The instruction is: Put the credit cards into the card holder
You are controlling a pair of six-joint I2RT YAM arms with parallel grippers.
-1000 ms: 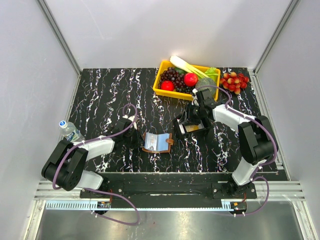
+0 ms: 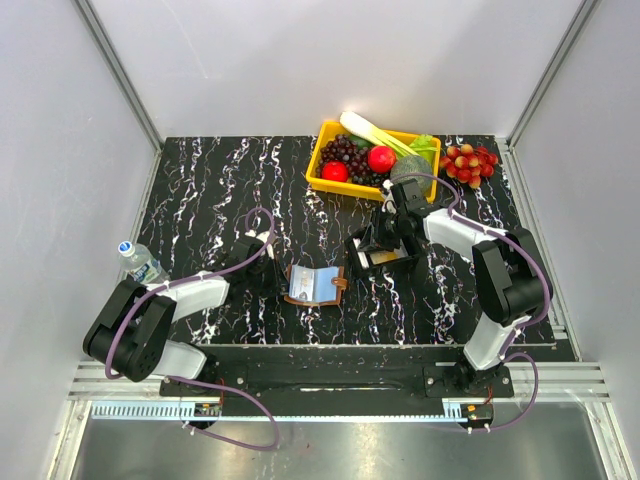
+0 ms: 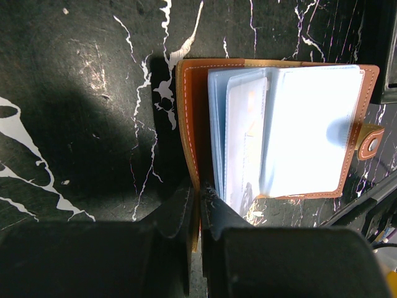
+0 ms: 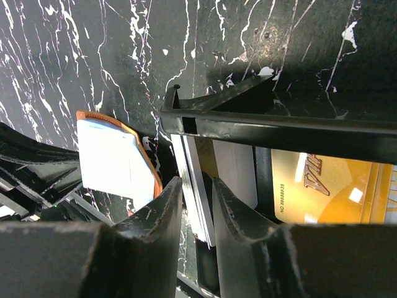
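Observation:
The brown card holder (image 3: 368, 93) lies unfolded on the dark marbled table, its clear sleeves (image 3: 316, 130) facing up. My left gripper is shut on the holder's left cover edge. In the right wrist view, cards stand in a black box: a white card (image 4: 192, 186) at its left end, a greyish card (image 4: 236, 167) beside it and an orange card (image 4: 298, 186) further right. My right gripper is part open over the left end, its fingers around the white card's upper edge; whether they touch it I cannot tell.
Behind the black box (image 2: 410, 258) stands a yellow basket (image 2: 345, 188) of fruit and vegetables, with red grapes (image 2: 468, 165) to its right. A water bottle (image 2: 142, 263) is at far left. Bare table lies behind the holder.
Both arms look almost unmoved in the top view. The holder and the box keep their places.

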